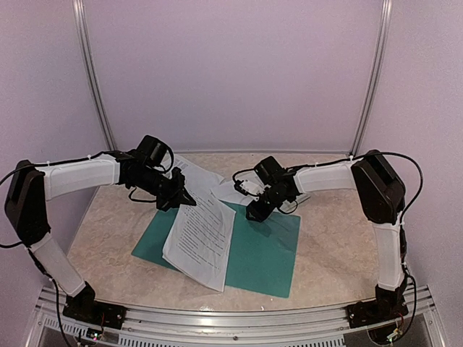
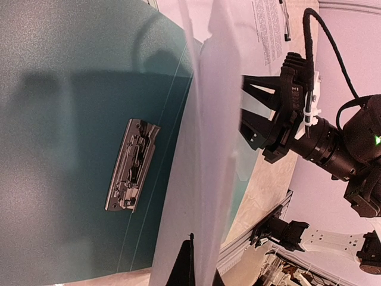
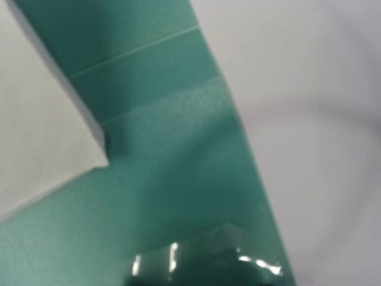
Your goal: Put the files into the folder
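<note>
The green folder (image 1: 264, 260) lies spread on the table, its metal clip (image 2: 131, 164) bare in the left wrist view. My left gripper (image 1: 187, 199) is shut on the top edge of a sheaf of printed paper (image 1: 199, 246), raised over the folder's left half and hanging down toward the front. My right gripper (image 1: 253, 211) is low over the folder's upper right; in the left wrist view its black fingers (image 2: 256, 126) stand apart, with nothing visible clearly held between them. The right wrist view is blurred, showing green folder, paper corner and clear plastic.
More white sheets (image 1: 187, 163) lie at the back, behind the folder and partly under the arms. Bare table (image 1: 333, 260) is free to the right and at the left of the folder. Walls enclose the back and sides.
</note>
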